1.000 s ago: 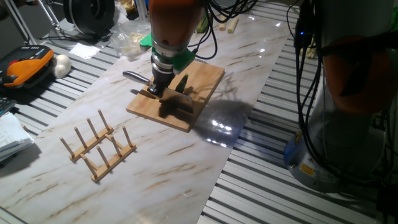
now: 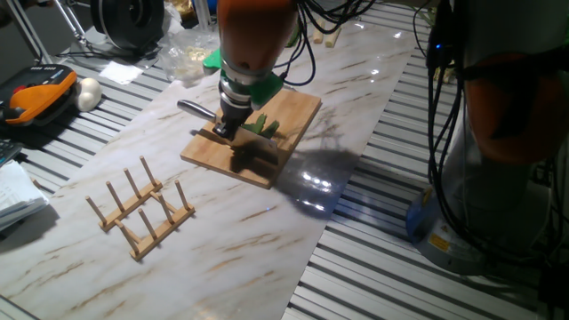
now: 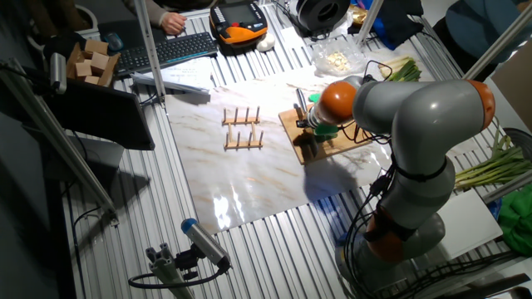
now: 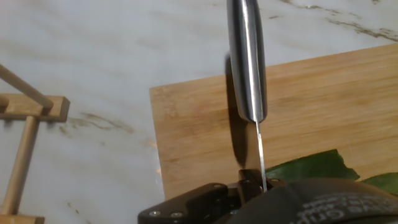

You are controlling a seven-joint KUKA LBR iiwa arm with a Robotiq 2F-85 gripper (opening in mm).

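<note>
A knife with a shiny metal handle [image 4: 247,62] is held over the wooden cutting board [image 4: 193,130], its blade seen edge-on in the wrist view. My gripper [image 2: 228,132] is shut on the knife near where handle and blade meet; its black fingers [image 4: 193,204] show at the bottom of the wrist view. In exterior view 1 the broad blade [image 2: 255,141] stands low over the board. Green vegetable pieces [image 2: 260,124] lie right beside the blade, and a dark green piece [image 4: 311,167] shows next to it in the wrist view. Whether the blade edge touches the board is hidden.
A wooden peg rack [image 2: 142,213] stands on the marble-patterned sheet [image 2: 240,258] left of the board. A plastic bag [image 3: 337,58] and an orange-black device [image 3: 238,25] sit behind. Leafy green stalks [image 3: 490,170] lie at the right. Bare sheet surrounds the rack.
The knife and arm have shifted only slightly. Beside the blade, the green vegetable looks more spread out, with separate pieces visible now.
</note>
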